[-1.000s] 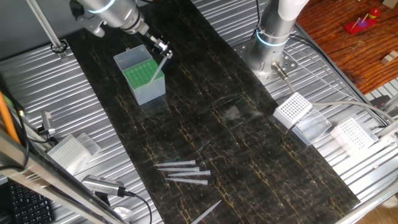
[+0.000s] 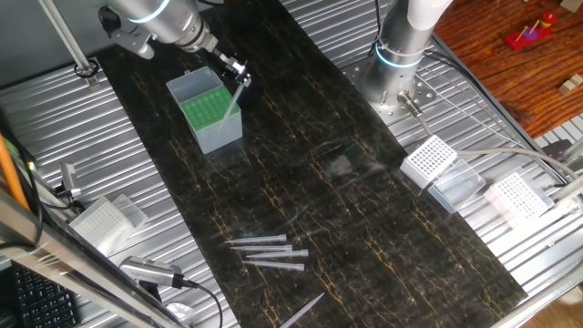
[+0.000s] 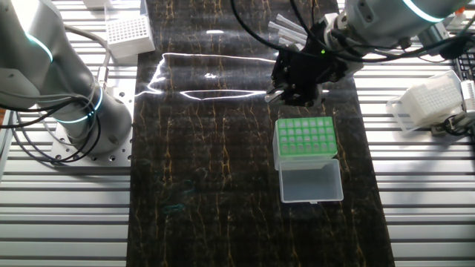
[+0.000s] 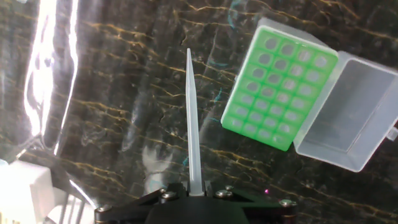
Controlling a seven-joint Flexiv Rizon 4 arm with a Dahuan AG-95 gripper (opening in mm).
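Note:
A slender translucent pipette tip (image 4: 193,124) is pinched at its wide end by my gripper, its narrow point facing away from the fingers. In exterior view 1, my gripper (image 2: 244,76) hangs over the right side of the tip box, and the tip (image 2: 235,100) slants down across the box's front corner. The box's green rack (image 4: 271,87) shows rows of holes, and its clear lid (image 4: 350,112) lies folded open. From exterior view 2, the gripper (image 3: 286,90) stands beside the green rack (image 3: 306,136); the tip is hard to make out there.
Several loose pipette tips (image 2: 269,253) lie on the dark marbled board, with another tip (image 2: 302,311) near its front edge. White racks (image 2: 428,159) stand at the right, and another white rack (image 2: 102,226) at the left. The board's middle is mostly clear.

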